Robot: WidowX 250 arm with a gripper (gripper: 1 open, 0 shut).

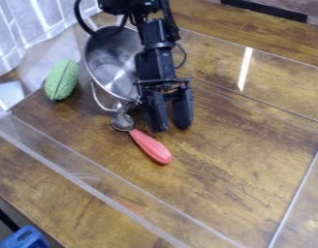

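Observation:
My black gripper (170, 111) points down at the wooden surface, just right of a steel pot (108, 60) that is tipped on its side and partly hidden behind my arm. Its two dark fingers stand a little apart, with nothing visible between them. A spoon with a red handle (150, 146) lies below and left of the fingers, its metal head (123, 122) near the pot's rim. A green corn-like vegetable (61, 79) lies left of the pot.
Clear plastic walls (109, 203) border the wooden floor (239, 165). The right side is free. A blue object (24, 238) sits outside at the bottom left, and white fabric (26, 29) is at the back left.

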